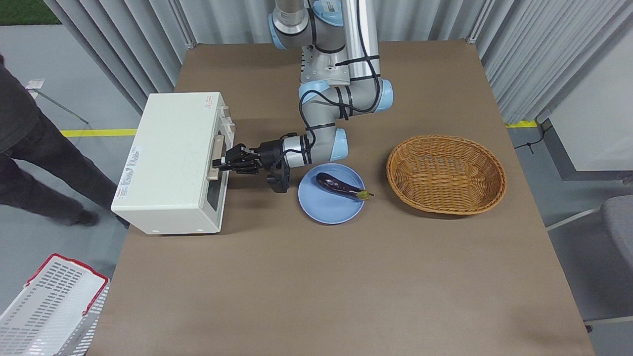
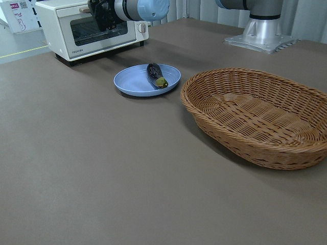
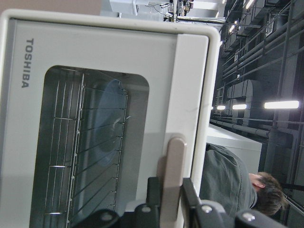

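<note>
A white Toshiba toaster oven (image 1: 163,160) stands on the left of the table, its door (image 3: 95,42) closed, with a rack inside visible through the glass. My black gripper (image 1: 219,163) is at the door's handle (image 3: 173,166); in the wrist view its fingers flank the handle, though whether they clamp it is hard to tell. An eggplant (image 1: 338,185) with a green stem lies on a blue plate (image 1: 323,208) beneath and beside the wrist.
A wicker basket (image 1: 445,175) sits to the right of the plate. The front of the table (image 1: 350,285) is clear. A person (image 1: 41,160) is on the floor area left of the table, near a white-and-red crate (image 1: 53,302).
</note>
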